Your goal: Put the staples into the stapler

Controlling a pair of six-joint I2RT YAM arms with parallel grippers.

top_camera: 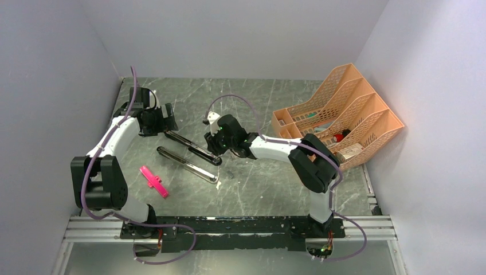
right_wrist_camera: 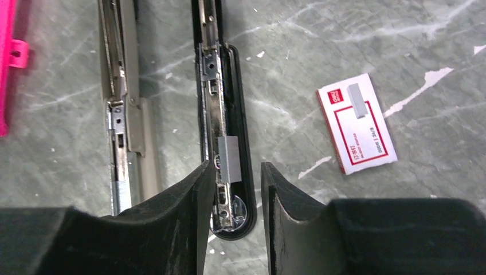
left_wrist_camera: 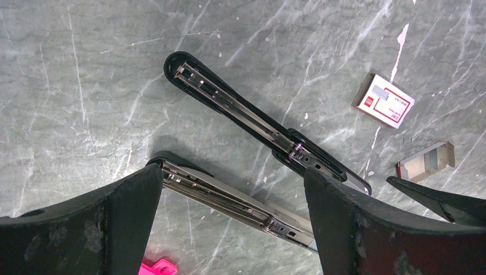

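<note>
An opened black stapler [left_wrist_camera: 240, 114] lies diagonally on the grey marble table, a silver stapler [left_wrist_camera: 212, 195] beside it. In the right wrist view a grey staple strip [right_wrist_camera: 229, 157] rests on the black stapler near its end. A short strip [right_wrist_camera: 356, 101] is pictured on the white-and-red staple box [right_wrist_camera: 358, 137]. My right gripper hovers by the black stapler's end, part open, with nothing visible between its fingertips. My left gripper stands open above the staplers' other end, holding nothing.
A pink object [top_camera: 153, 181] lies at the left front. A small opened carton [left_wrist_camera: 425, 161] lies near the staple box. An orange mesh organiser [top_camera: 338, 109] fills the right side. The front middle of the table is fairly clear.
</note>
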